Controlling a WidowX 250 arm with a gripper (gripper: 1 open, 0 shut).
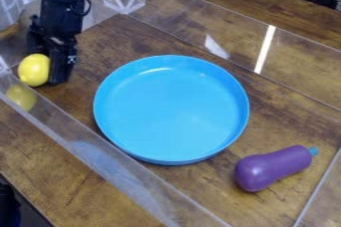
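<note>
My dark gripper (pixel 54 52) is at the left, low by a yellow, rounded object (pixel 34 70) that lies near the clear wall. The fingers are dark and hard to make out; the gripper appears open, around or just beside the yellow object. A large blue plate (pixel 170 108) lies in the middle of the wooden surface.
A purple toy eggplant (pixel 272 168) lies at the front right. Clear plastic walls border the wooden workspace. The surface behind the plate and to its right is clear.
</note>
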